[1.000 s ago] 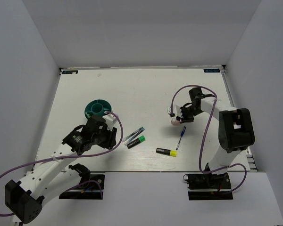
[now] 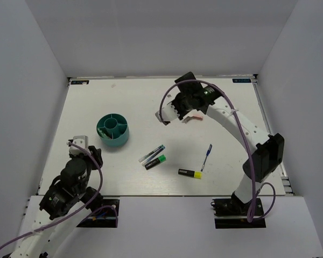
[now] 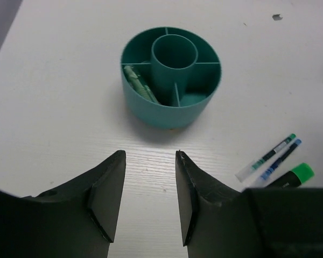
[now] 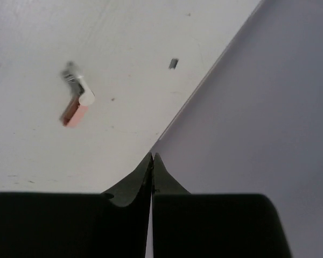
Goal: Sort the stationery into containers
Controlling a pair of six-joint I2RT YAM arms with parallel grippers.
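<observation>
The green round organiser point(image 2: 121, 142) stands on the left of the table. In the left wrist view a green stick-like item point(image 3: 140, 83) leans in its left compartment. Ahead of the organiser's near side, my left gripper is open, with bare table between its fingers. Two slim pens point(image 2: 152, 155) lie beside a green-capped black marker point(image 2: 155, 162) at mid-table. A yellow-ended black highlighter point(image 2: 190, 173) and a blue pen point(image 2: 206, 157) lie further right. Near my right arm rests a small pink item point(image 2: 194, 117). My right gripper is shut, nothing showing between its fingers.
In the right wrist view the table edge point(image 4: 191, 97) borders a grey wall point(image 4: 258, 118). A small dark mark point(image 4: 173, 63) shows on the tabletop. The back-left table stretch is clear.
My left arm has drawn back to the left, uncovering the organiser's front. My right arm has swung left and toward the back, uncovering the pink item. The right gripper's fingers closed without catching the small pink item, which is still lying on the table. The loose pens and markers have not moved.
</observation>
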